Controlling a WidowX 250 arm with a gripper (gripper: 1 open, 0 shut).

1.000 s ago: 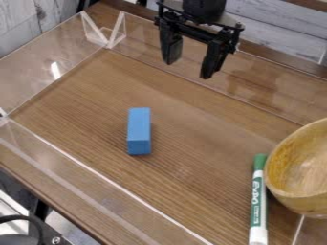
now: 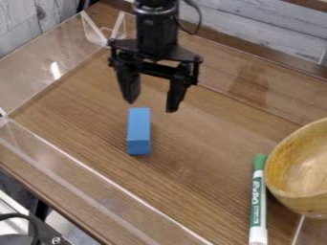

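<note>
My gripper (image 2: 152, 89) hangs from the top centre of the camera view, dark and open, its two fingers pointing down with nothing between them. A blue block (image 2: 140, 131) lies on the wooden table just below it, slightly toward the left finger, apart from it as far as the view shows.
A green and white marker (image 2: 257, 201) lies at the lower right beside a yellow bowl (image 2: 299, 167). White walls (image 2: 38, 57) edge the table at the left and back. The middle of the table is otherwise clear.
My gripper has come from the back of the table toward the front and left, and is now much nearer the blue block. The block, marker and bowl have not moved.
</note>
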